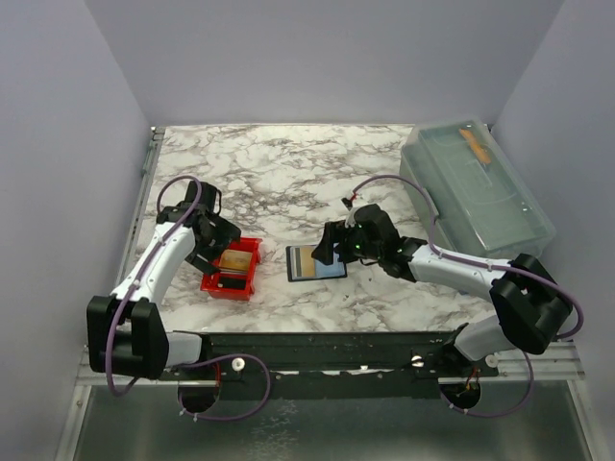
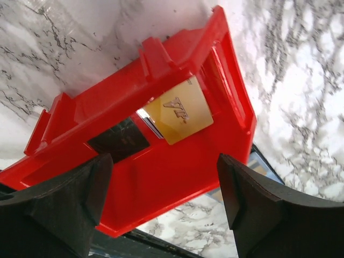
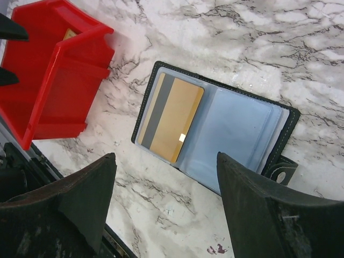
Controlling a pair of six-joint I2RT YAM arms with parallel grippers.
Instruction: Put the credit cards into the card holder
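My left gripper hangs open over the red box (image 2: 166,172), in which a gold card (image 2: 180,113) and a dark card (image 2: 121,142) sit in slots. The card holder (image 3: 231,137), a flat dark-edged wallet with clear sleeves, lies open on the marble with a gold card (image 3: 177,115) bearing a dark stripe on its left side. My right gripper stands open just above the holder's near edge, nothing between its fingers.
A large translucent bin (image 1: 471,192) takes up the right side of the table. The marble (image 1: 269,168) behind the holder is clear. A dark rail runs along the front edge.
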